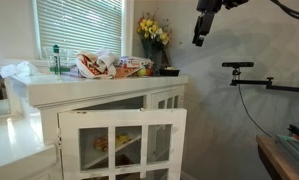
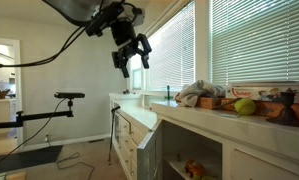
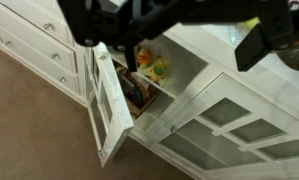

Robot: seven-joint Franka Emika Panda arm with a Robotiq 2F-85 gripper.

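A white cabinet door [image 1: 121, 142] with glass panes stands swung open from the low white cabinet. In the wrist view the open door [image 3: 108, 105] juts out beside the cabinet's shelves, where orange and yellow packets [image 3: 152, 66] lie. My gripper [image 2: 134, 60] hangs in the air, well above the countertop's height and apart from everything. Its two dark fingers [image 3: 257, 48] are spread wide at the top of the wrist view, and nothing shows between them. Part of the cabinet's inside is hidden behind the door frame in exterior view 1.
On the white countertop [image 2: 214, 119] are a crumpled cloth [image 1: 92, 65], a green apple [image 2: 246, 106], a dark pot [image 2: 286, 108] and a green bottle [image 1: 56, 60]. Yellow flowers [image 1: 153, 32] stand in the corner. A camera on a stand arm [image 1: 254, 82] reaches in at the right.
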